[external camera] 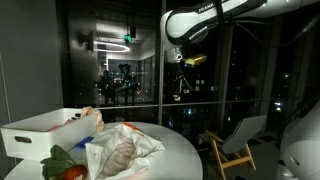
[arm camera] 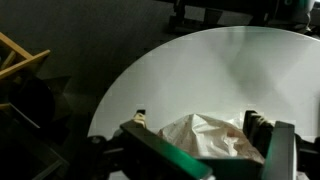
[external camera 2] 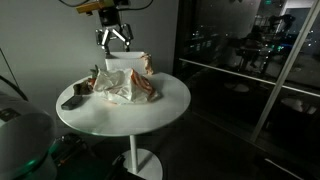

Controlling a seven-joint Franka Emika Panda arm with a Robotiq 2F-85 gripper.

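Note:
High above the round white table (external camera: pixel 178 155), my gripper (external camera: pixel 181 92) points down in exterior view 1, clear of everything on it. Its fingers stand open in the wrist view, where the two fingertips sit far apart with nothing held between them. A crumpled pale bag (external camera: pixel 110 152) lies on the table, with a brownish rounded thing (external camera: pixel 119 158) on or in it. In exterior view 2 the same bag (external camera 2: pixel 125 86) spreads below the gripper (external camera 2: pixel 116 46). Part of the bag (arm camera: pixel 208 135) shows between the fingers in the wrist view.
A white open box (external camera: pixel 32 138) stands at the table's left in exterior view 1. Close by are a red, tomato-like thing (external camera: pixel 75 172) and dark green leaves (external camera: pixel 58 160). A wooden-framed chair (external camera: pixel 232 145) stands beyond the table. The table's right side is bare.

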